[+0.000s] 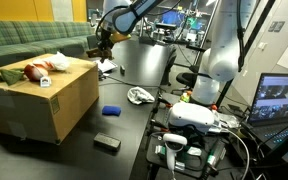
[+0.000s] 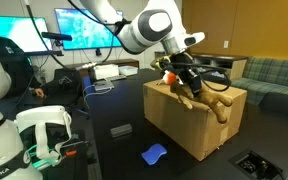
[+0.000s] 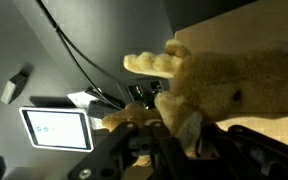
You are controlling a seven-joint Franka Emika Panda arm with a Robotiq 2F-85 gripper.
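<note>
A tan plush toy (image 3: pixel 219 85) fills the middle of the wrist view, its soft limbs spreading to the left. My gripper is shut on it, the dark fingers at the bottom edge pressing into the fabric. In exterior view 2 the toy (image 2: pixel 218 102) hangs in front of the upper part of the cardboard box (image 2: pixel 179 128), below my gripper (image 2: pixel 192 84). Exterior view 1 shows the gripper (image 1: pixel 103 46) beyond the right end of the box (image 1: pixel 29 108), with the toy small and dark there. The fingertips are partly hidden by plush.
Red, white and green items (image 1: pixel 56 62) lie on top of the box. On the dark surface are a blue object (image 1: pixel 111 109), a grey block (image 1: pixel 107 141) and a white cloth (image 1: pixel 141 95). A laptop (image 1: pixel 279 105) stands at the right. Dark surface around the blue object is clear.
</note>
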